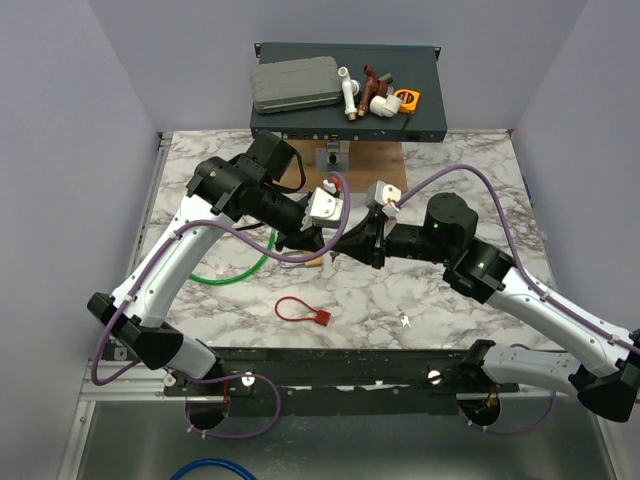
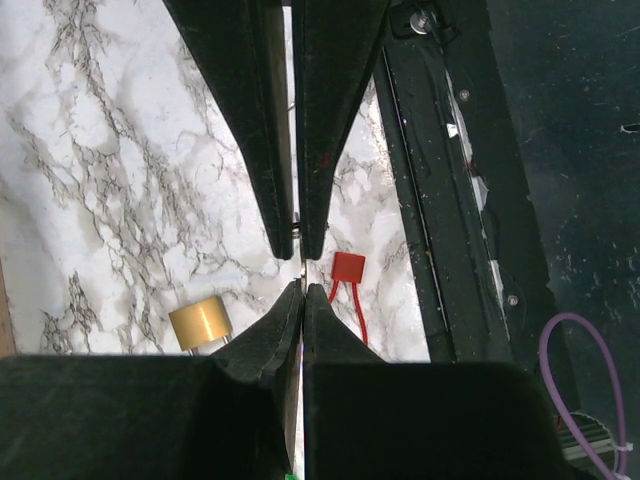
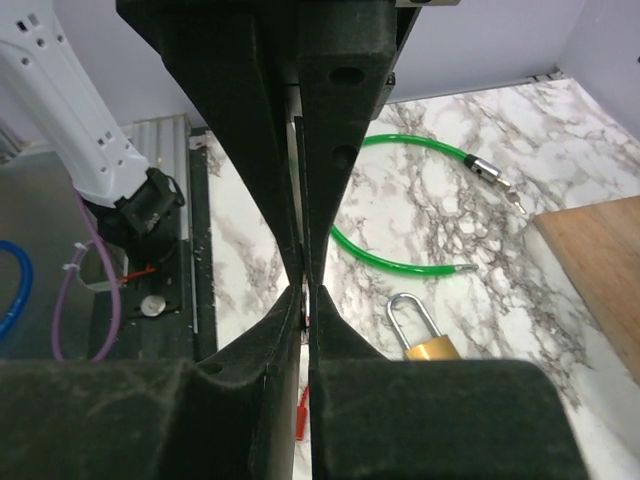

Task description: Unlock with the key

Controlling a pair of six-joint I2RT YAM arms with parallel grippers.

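Note:
My two grippers meet over the middle of the marble table. My left gripper (image 1: 312,240) is shut, with a thin metal piece at its tips in the left wrist view; I cannot tell whether it is the key. My right gripper (image 1: 345,250) reaches in from the right, its fingertips close to the left one's; in its wrist view the fingers stand close together around a thin sliver, and their grip is unclear. A brass padlock with a silver shackle lies on the table below, also in the left wrist view (image 2: 200,322).
A red tag on a loop (image 1: 322,317) lies nearer the front. A green tube (image 1: 225,279) lies left. A wooden board (image 3: 590,260) is behind, under a dark shelf (image 1: 280,124) holding a case and fittings. The front right table is fairly clear.

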